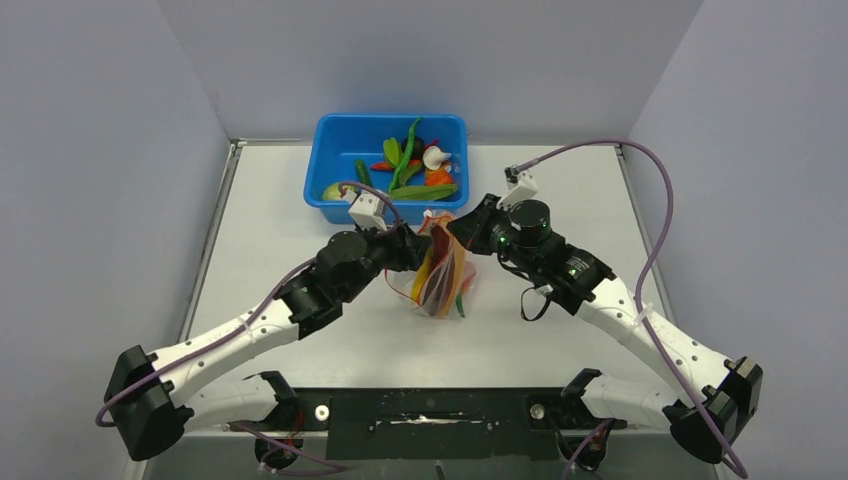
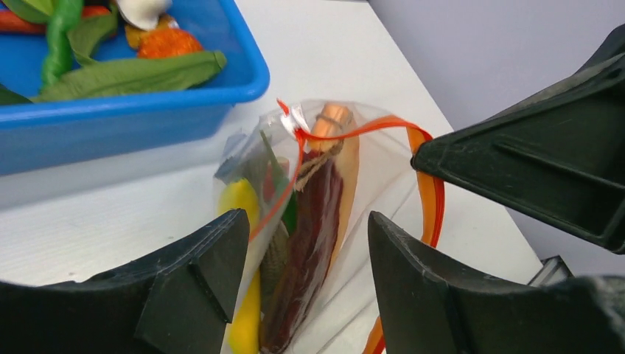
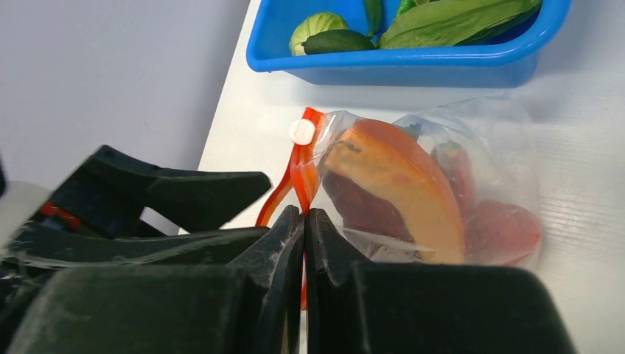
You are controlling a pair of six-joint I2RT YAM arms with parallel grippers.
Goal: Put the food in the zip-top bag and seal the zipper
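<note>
The clear zip top bag [image 1: 440, 270] has an orange-edged mouth and a white slider [image 3: 302, 131] at one corner. Through its plastic show a dark red and tan food item [image 2: 317, 236], a yellow piece [image 2: 247, 295] and some green. My right gripper is shut on the bag's orange zipper edge [image 3: 304, 169]. In the left wrist view the mouth gapes between that hold and the slider corner. My left gripper stands open at the bag's left side, with the bag seen beyond the gap between its fingers.
A blue bin [image 1: 325, 150] of vegetables stands directly behind the bag, close to both grippers. White table [image 1: 265, 220] lies clear to the left, and more bare surface is on the right.
</note>
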